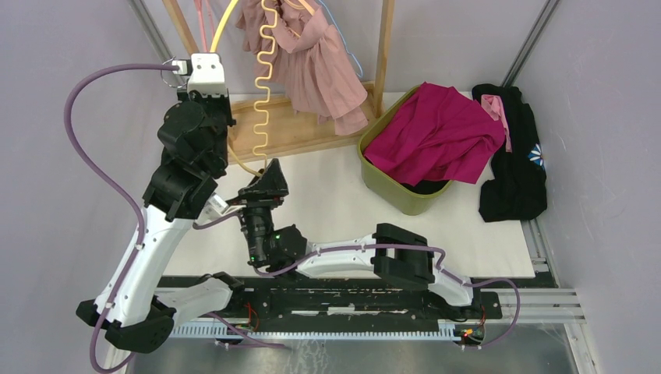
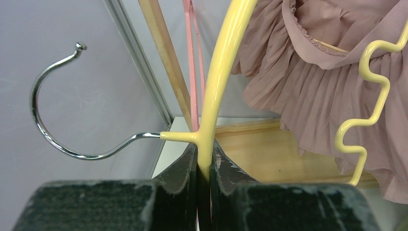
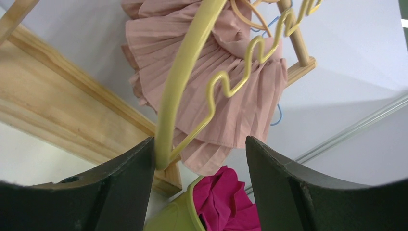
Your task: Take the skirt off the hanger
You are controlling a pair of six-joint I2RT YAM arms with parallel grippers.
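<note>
A yellow hanger [image 2: 219, 62] with a wavy bar stands upright in my left gripper, which is shut on it beside its silver hook. I see no skirt on this hanger. The lower end of the hanger sits between the fingertips of my open right gripper; whether they touch it is unclear. Pink pleated garments [image 1: 319, 70] hang on other hangers on the wooden rack [image 1: 382, 43] behind.
A green bin [image 1: 397, 199] with magenta cloth [image 1: 433, 136] stands right of centre, with black clothing [image 1: 510, 187] beside it. The white table is clear in front of the rack.
</note>
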